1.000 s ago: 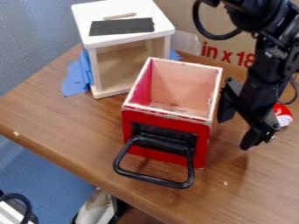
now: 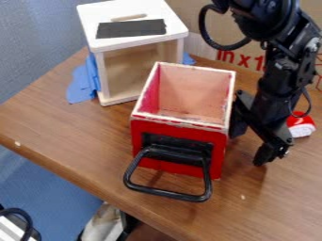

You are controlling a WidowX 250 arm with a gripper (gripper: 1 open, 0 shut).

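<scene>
A red box (image 2: 221, 132) with a pale open top stands on the wooden table, a black front panel and large black handle (image 2: 168, 192) on its near side. The black arm comes down from the upper right, and its gripper (image 2: 262, 143) is low beside the box's right side, close to the tabletop. Whether it is open or shut is hard to make out.
A white wooden cabinet (image 2: 123, 68) with a dark pad on top stands at the back left, a blue cloth (image 2: 81, 86) beside it. A red-and-white item (image 2: 300, 126) lies behind the gripper. The table's left and near front are clear.
The gripper has shifted slightly down and toward the viewer compared with a second ago. The box has turned slightly, its back edge shifting left.
</scene>
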